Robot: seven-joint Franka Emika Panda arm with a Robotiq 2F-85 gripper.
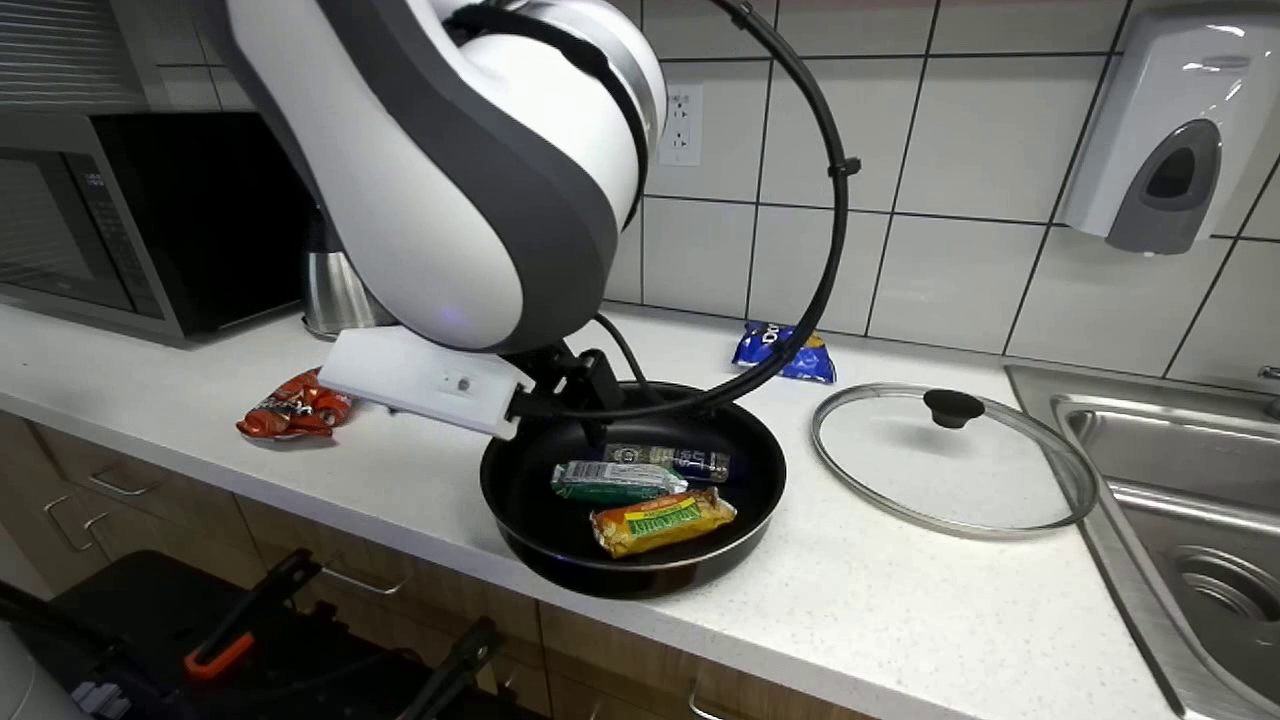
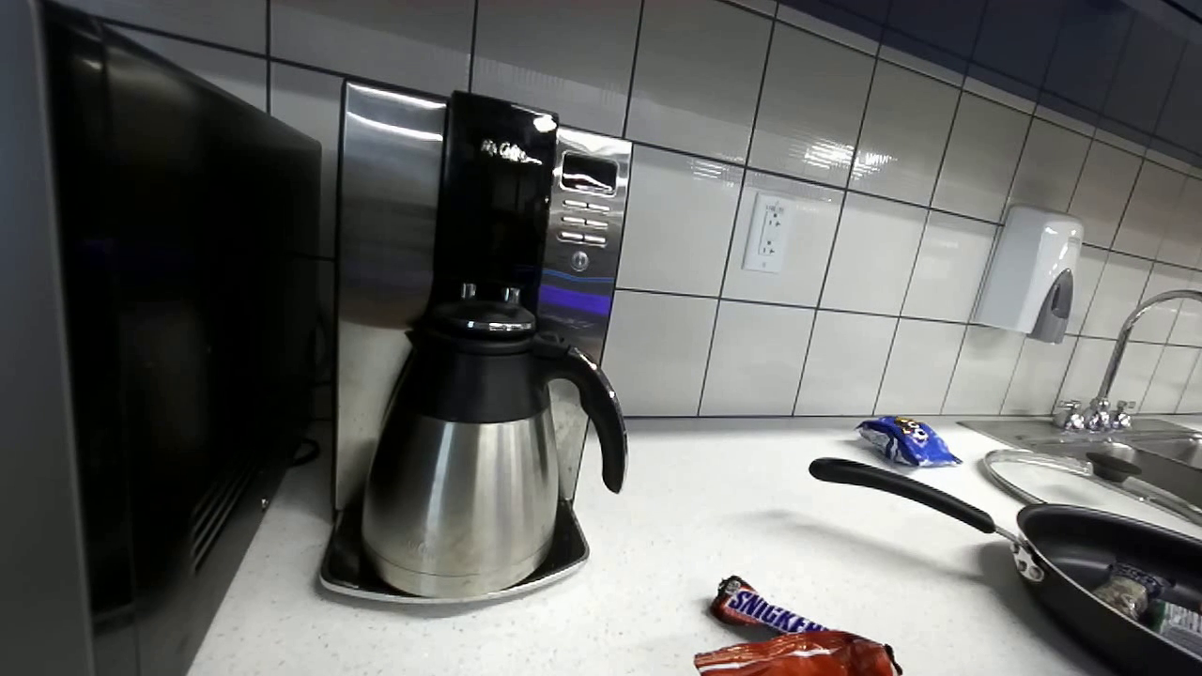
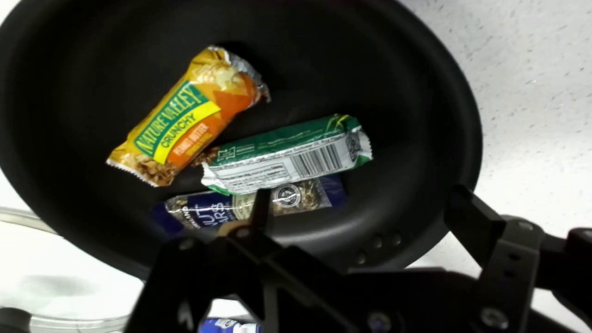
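Note:
A black frying pan (image 1: 600,578) sits on the counter with three wrapped bars inside. Nearest the front in exterior view 1 is the yellow-orange Nature Valley bar (image 1: 662,521), then the green-and-white bar (image 1: 618,481), then the dark blue nut bar (image 1: 667,460). In the wrist view, my gripper is open over the pan's edge, nothing held between its fingers. One finger (image 3: 261,211) overlaps the blue nut bar (image 3: 205,213) in that view; the other appears by the rim. The gap's exact height over the pan is hard to judge.
A glass lid (image 1: 954,462) lies between pan and sink (image 1: 1200,528). A blue snack bag (image 1: 786,352) rests near the wall. Red-orange wrappers (image 1: 296,406) lie left of the pan, one marked Snickers (image 2: 772,608). The pan handle (image 2: 901,490) reaches toward the wall side.

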